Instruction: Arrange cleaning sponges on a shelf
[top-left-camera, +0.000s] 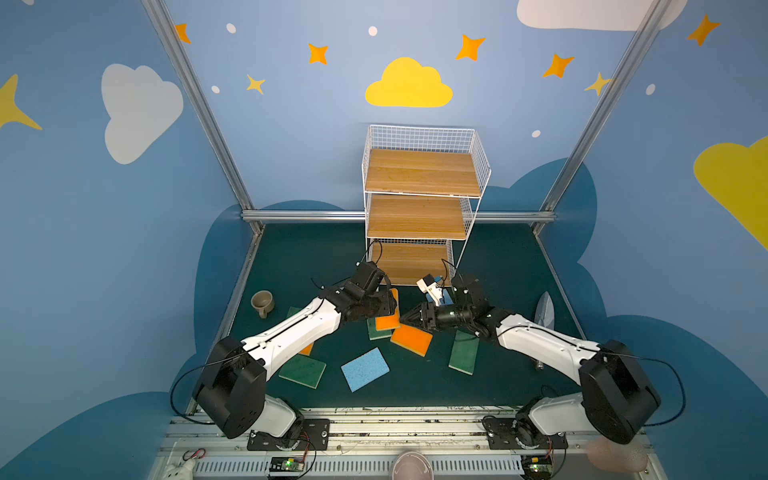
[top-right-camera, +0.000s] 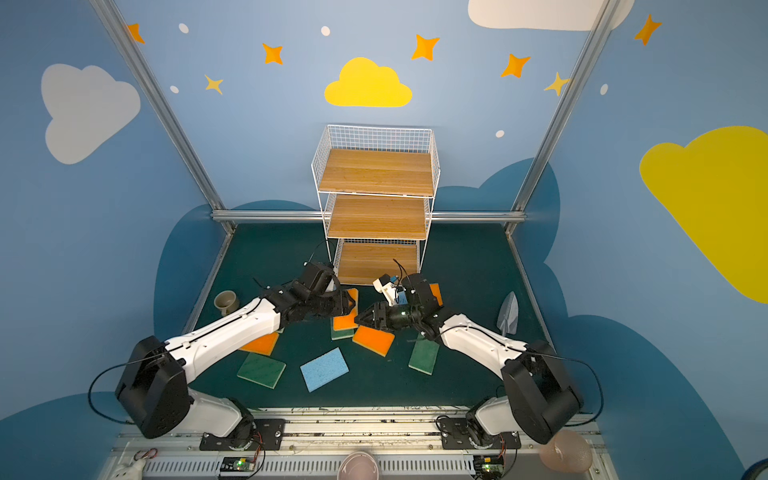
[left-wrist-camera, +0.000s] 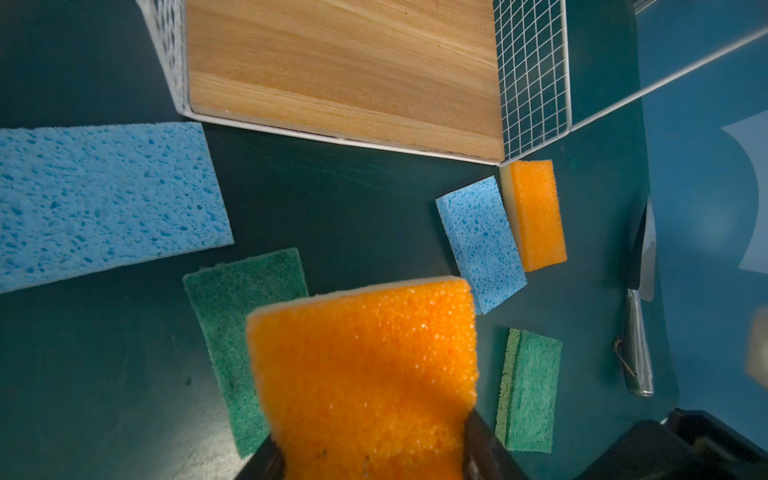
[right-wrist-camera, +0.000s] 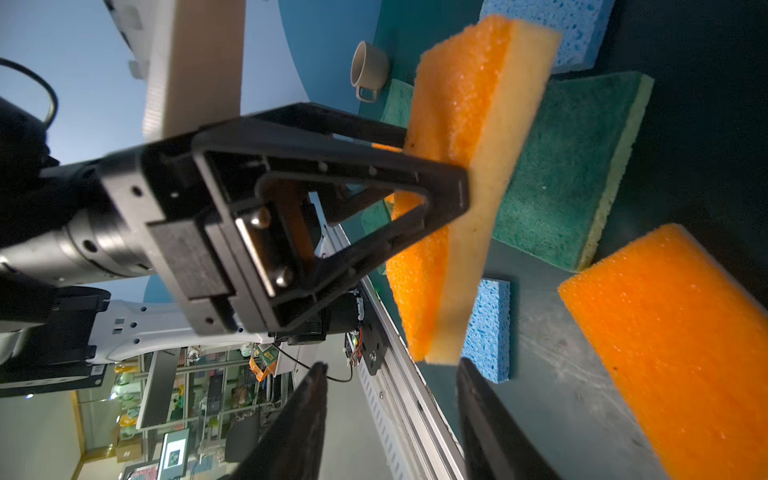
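Note:
An orange sponge is raised in my left gripper, which is shut on it and holds it upright in the right wrist view. My right gripper faces that sponge from close by, fingers apart with nothing between them. Below lie another orange sponge (right-wrist-camera: 664, 344), green sponges (left-wrist-camera: 530, 388) and blue sponges (left-wrist-camera: 480, 240), spread over the dark table. The white wire shelf (top-left-camera: 424, 172) stands at the back, its three wooden boards bare.
A mug (top-left-camera: 262, 302) sits at the left of the table, and a metal trowel (left-wrist-camera: 640, 336) lies along the right side. Bare table flanks the shelf on both sides.

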